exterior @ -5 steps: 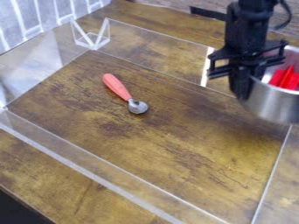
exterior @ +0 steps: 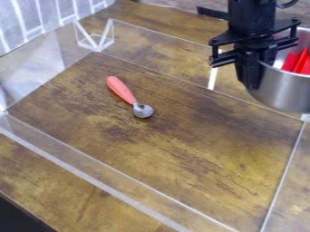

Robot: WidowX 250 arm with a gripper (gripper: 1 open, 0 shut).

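Note:
My black gripper [exterior: 252, 63] is at the upper right, shut at the near rim of a large steel bowl [exterior: 281, 89]; whether the rim sits between its fingers is hard to tell. Red items [exterior: 295, 60] show inside the bowl, which runs out of view to the right. A spoon-like tool [exterior: 127, 96] with a coral handle and a round metal head lies on the wooden surface, left of centre, well apart from the gripper.
Low clear plastic walls [exterior: 109, 169] border the wooden area [exterior: 169, 154]. A wall with a grey and white brick pattern [exterior: 36, 18] stands at the back left. The middle and front of the area are clear.
Over the last second the gripper and bowl have shifted slightly, the gripper a little left from where it was. The coral-handled tool has stayed put.

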